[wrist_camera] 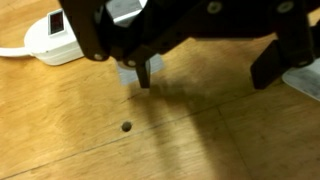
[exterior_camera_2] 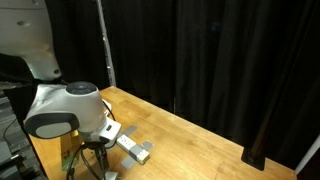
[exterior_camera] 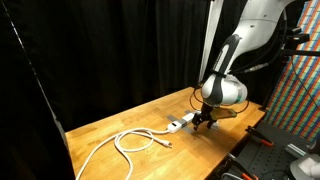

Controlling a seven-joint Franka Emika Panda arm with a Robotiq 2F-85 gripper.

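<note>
Low over the wooden table, my gripper is open, with bare wood showing between its dark fingers. A white power strip (wrist_camera: 55, 38) lies to the left of the fingers in the wrist view, with a grey patch (wrist_camera: 133, 74) on the table by the left finger. In exterior view 1 the power strip (exterior_camera: 181, 122) is just left of the gripper (exterior_camera: 200, 123). The white arm hides much of the gripper in exterior view 2, where the strip (exterior_camera_2: 133, 149) lies to its right.
A white cable (exterior_camera: 122, 145) loops across the table's left side, ending in a plug. More grey patches (exterior_camera_2: 130, 130) mark the table. Another pale grey piece (wrist_camera: 304, 78) shows at the wrist view's right edge. Wood is clear on the right in exterior view 2.
</note>
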